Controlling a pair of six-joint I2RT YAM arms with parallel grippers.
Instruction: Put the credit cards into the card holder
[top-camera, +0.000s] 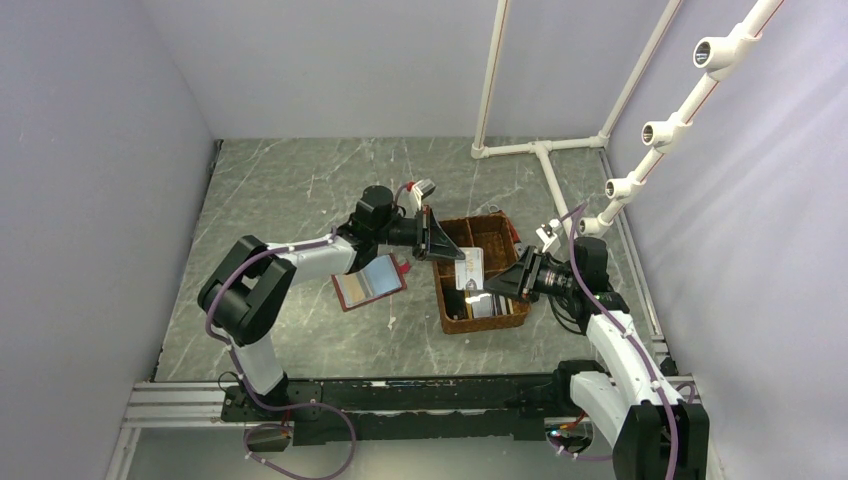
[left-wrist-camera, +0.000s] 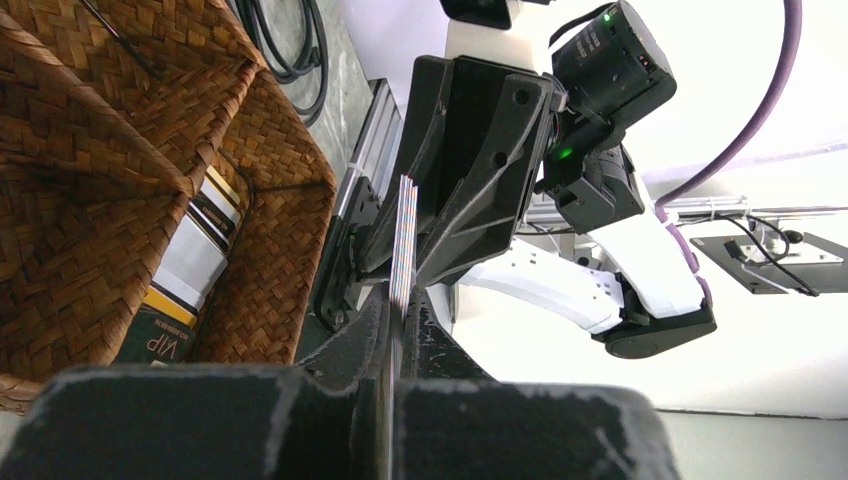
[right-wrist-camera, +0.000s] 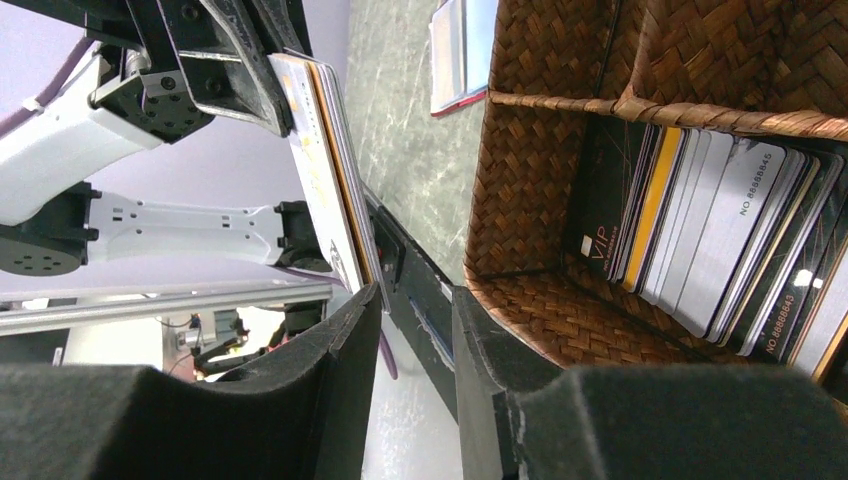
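Observation:
A thin stack of cards (top-camera: 469, 265) is held upright over the basket by my left gripper (top-camera: 459, 255), which is shut on it. Seen edge-on, the stack (left-wrist-camera: 404, 240) stands between that gripper's fingers in the left wrist view. My right gripper is part open, with no card visible between its fingertips. The lower end of the stack (right-wrist-camera: 335, 190) comes close to one right fingertip; whether they touch I cannot tell. The card holder (top-camera: 370, 281), red-edged, lies open on the table left of the basket.
The woven brown basket (top-camera: 484, 324) has several compartments. More cards (right-wrist-camera: 735, 200) stand in its front one, below the right gripper. Black cables (left-wrist-camera: 318, 60) lie beyond the basket. Table (top-camera: 290, 200) to the left is clear except for the card holder.

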